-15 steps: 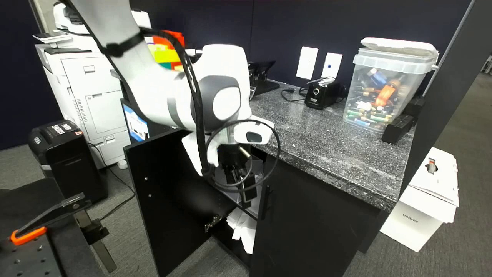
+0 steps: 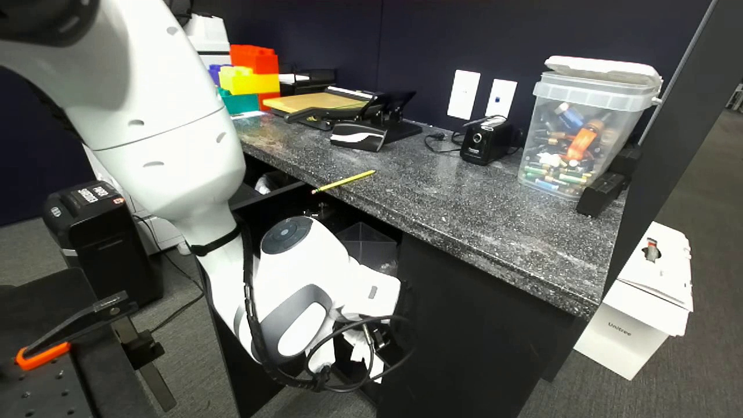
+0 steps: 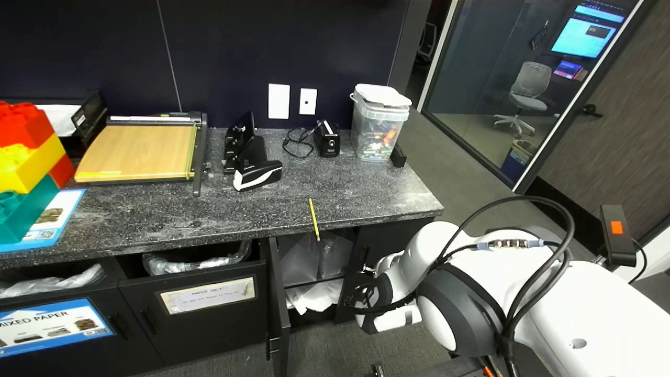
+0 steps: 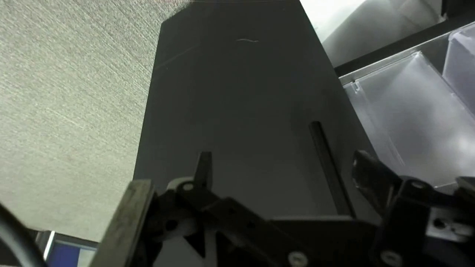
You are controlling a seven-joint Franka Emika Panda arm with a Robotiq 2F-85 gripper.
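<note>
In the wrist view my gripper is open, its fingers (image 4: 203, 171) wide apart in front of a black cabinet door (image 4: 240, 98). The door's slim dark handle (image 4: 329, 169) appears between them, nearer the right finger; I cannot tell whether anything touches. Beside this door an open compartment shows clear plastic bins (image 4: 414, 120). Another cabinet door (image 3: 276, 295) stands swung outward. The arm's own body mostly hides the gripper in both exterior views.
On the speckled counter (image 2: 480, 216), a yellow pencil (image 2: 343, 182) juts past the front edge. Farther back are a pencil sharpener (image 2: 487, 139), a stapler (image 2: 359, 136), a paper cutter (image 3: 138, 151) and a clear battery tub (image 2: 585, 129). White paper (image 3: 314, 296) lies low in the compartment.
The arm has swung lower, and its wrist has tilted over, down from the counter's front edge. The pencil and paper cutter now show in exterior view 1; the swung-out door is largely covered there.
</note>
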